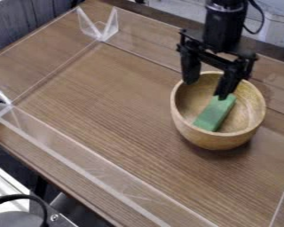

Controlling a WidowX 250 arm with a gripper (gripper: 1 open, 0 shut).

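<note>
My black gripper (209,73) is open, its two fingers hanging over the upper part of a wooden bowl (234,132), one near the left rim and one toward the right. A green block (215,113) lies inside the bowl, below and between the fingertips, with nothing held.
The wooden tabletop (97,115) is mostly bare to the left and front of the bowl. Clear tape marks or plastic pieces sit at the upper left and along the left side. Cables and white items are at the lower-left and top-right edges.
</note>
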